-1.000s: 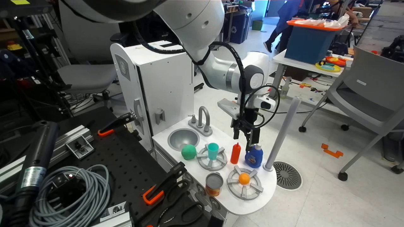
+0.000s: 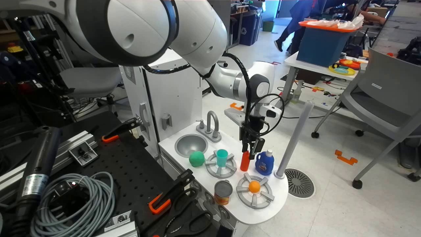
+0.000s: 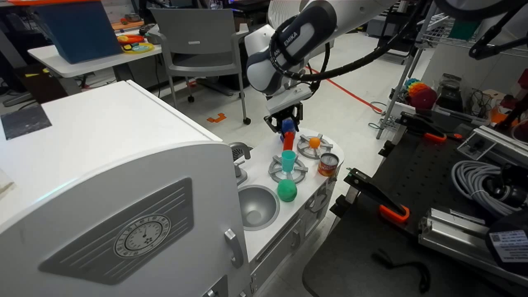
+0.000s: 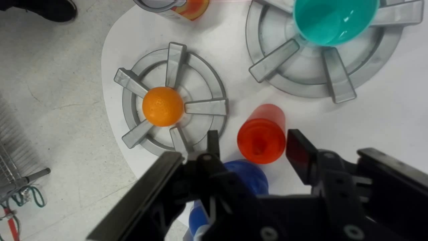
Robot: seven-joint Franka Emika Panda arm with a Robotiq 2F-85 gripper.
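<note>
A red bottle stands upright on the white counter, between the teal cup's burner and a blue jug. Over its top is my gripper, pointing down. Seen from the wrist, the red bottle lies between the two black fingers of my gripper. The right-hand finger is close to it, and a clear gap separates it from the left-hand one, so the fingers are part open. Whether the right finger touches the bottle I cannot tell. In the second exterior view the bottle's top shows below the gripper, against the blue jug.
The blue jug is close beside the gripper. A teal cup and an orange ball sit on the burners. A can, a green ball and a grey pole stand around them.
My gripper has come down and slightly left in the first exterior view, from above the red bottle to around its top. Its fingers look closer together. The bottle appears in the same place.
</note>
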